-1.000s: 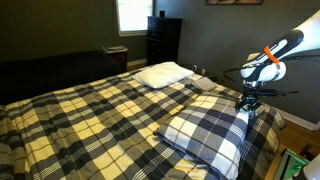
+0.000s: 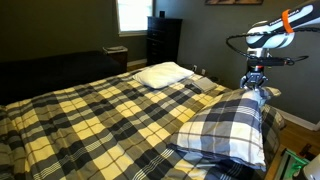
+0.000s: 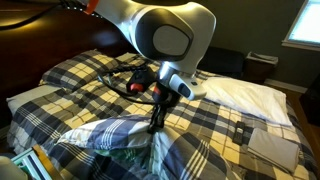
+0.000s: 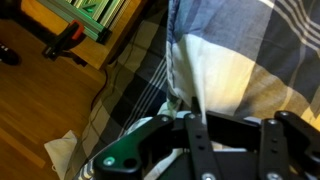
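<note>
A blue, white and beige plaid blanket (image 2: 222, 132) lies folded over on the bed's near right corner, and one edge of it rises toward my gripper (image 2: 255, 82). In the wrist view my gripper is shut, with a ridge of the blanket (image 4: 225, 75) drawn up to its fingertips. The second exterior view has the gripper (image 3: 156, 122) above the blanket (image 3: 105, 132), the arm hiding much of the bed behind. How much cloth sits between the fingers is hidden.
A plaid sheet (image 2: 85, 125) covers the wide bed. A white pillow (image 2: 162, 76) lies at the far side, and a closed laptop (image 3: 273, 148) and a dark remote (image 3: 239, 132) rest on the bed. Wood floor (image 4: 30, 125) shows beyond the bed's edge.
My gripper has risen over the past second, and the blanket's edge has come up with it. The folded part now stands higher and has shifted toward the right.
</note>
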